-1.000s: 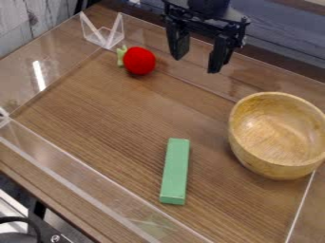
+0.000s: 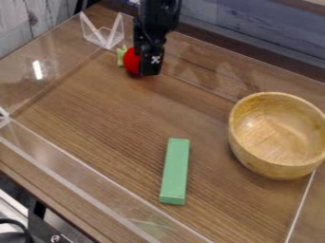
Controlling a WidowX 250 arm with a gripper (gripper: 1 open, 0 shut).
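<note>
My dark gripper [image 2: 147, 59] is at the top centre of the view, lowered over a red round object [image 2: 132, 60] with a green part on its left, partly hidden behind the fingers. The fingers look parted; whether they touch the red object cannot be told.
A wooden bowl [image 2: 275, 134] sits at the right. A green block [image 2: 176, 171] lies at the lower middle. A clear plastic object [image 2: 102, 30] stands at the upper left. The middle and left of the wooden table are clear.
My gripper has moved left from the upper right to the red object, and its fingers now hang lower beside it. The other objects have not moved.
</note>
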